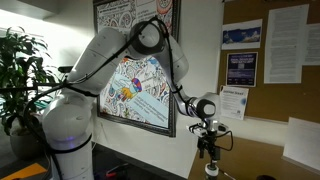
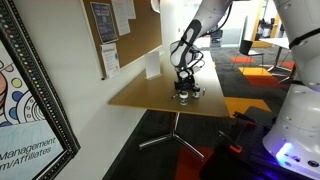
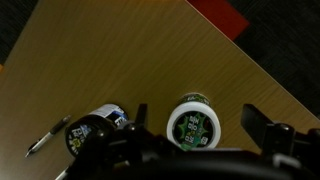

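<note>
Seen from above in the wrist view, a round container [image 3: 193,127] with a white rim and a dark green patterned lid stands on the wooden table. My gripper is open above it, one finger to each side, with the container showing between the fingers and apart from them. In exterior view 1 the gripper [image 1: 209,152] points down just over the white container [image 1: 211,170]. To the left in the wrist view lies or stands a dark-topped jar [image 3: 90,130], partly covered by the gripper body.
A pen [image 3: 47,136] lies left of the dark-topped jar. A red patch [image 3: 222,14] shows past the table's edge at the top. In exterior view 2 the long near-left stretch of table [image 2: 150,95] is bare, and a wall with a corkboard runs behind it.
</note>
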